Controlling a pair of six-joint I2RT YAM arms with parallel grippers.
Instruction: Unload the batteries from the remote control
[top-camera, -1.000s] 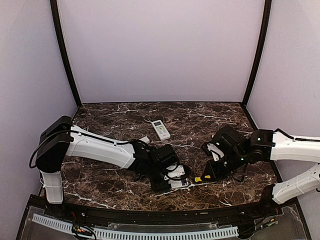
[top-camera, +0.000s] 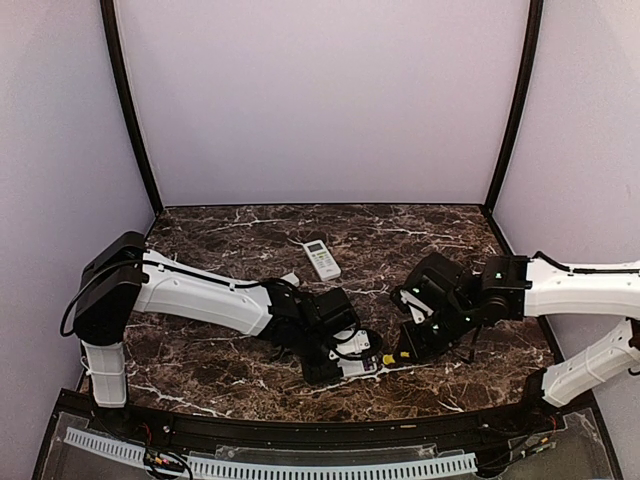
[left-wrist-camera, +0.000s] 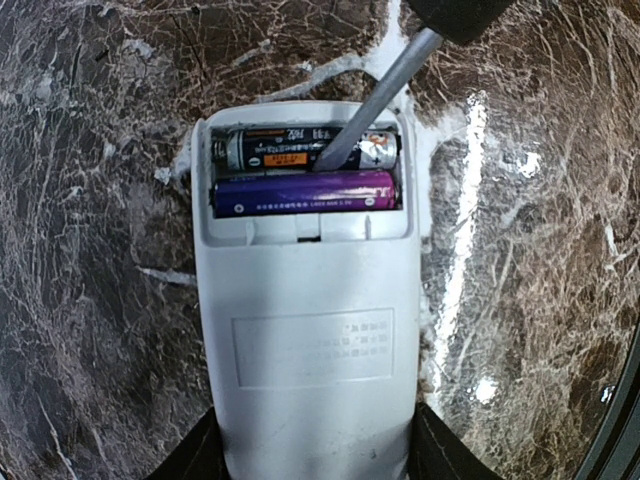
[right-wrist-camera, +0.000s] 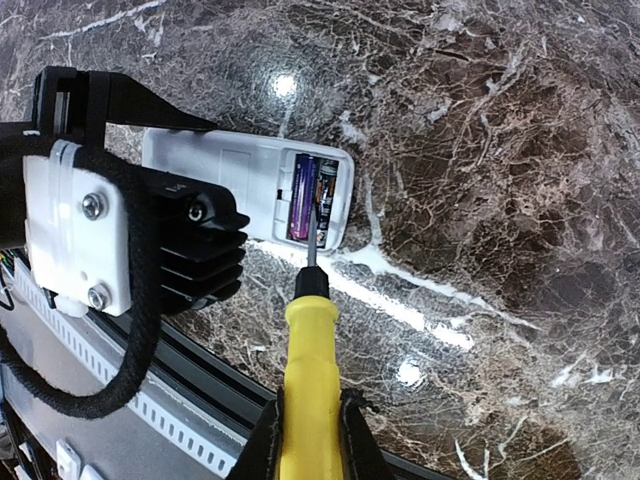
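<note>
A white remote control (left-wrist-camera: 315, 290) lies back side up, its battery bay uncovered. In the bay sit a purple battery (left-wrist-camera: 305, 194) and a black battery (left-wrist-camera: 270, 148), side by side. My left gripper is shut on the remote's lower end, one finger along each side. My right gripper is shut on the yellow handle of a screwdriver (right-wrist-camera: 312, 345). In the left wrist view the screwdriver's metal shaft (left-wrist-camera: 385, 95) slants in from the upper right, and its tip appears over the black battery beside the purple one; whether it touches cannot be told.
Farther back on the marble table (top-camera: 230, 225) lies a second white remote (top-camera: 321, 260), keys up. Behind the left arm a small white piece (top-camera: 290, 279) partly shows. The table's back and right areas are mostly clear.
My right gripper and the screwdriver have shifted left, toward the remote in the left gripper. The left arm and the second remote stay where they were.
</note>
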